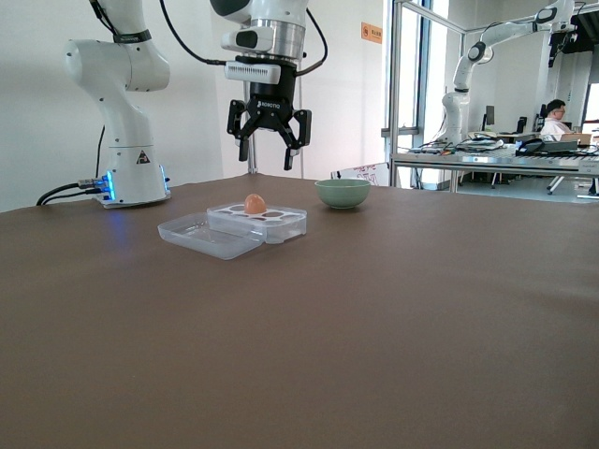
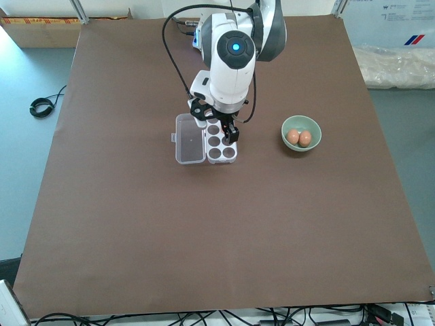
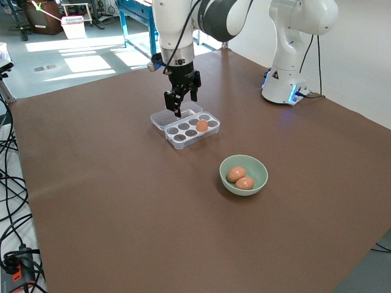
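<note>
The black gripper hangs above an open translucent egg carton, its fingers apart in the top view with nothing seen between them. The carton's empty lid lies flat beside the tray. One brown egg sits in a cup of the tray, below the gripper; in the left view the arm hides it. A pale green bowl holds two brown eggs to the right of the carton in the left view.
The brown table is clear in front of the carton and bowl. The white arm base stands at the back. Cables lie along the table's outer edge.
</note>
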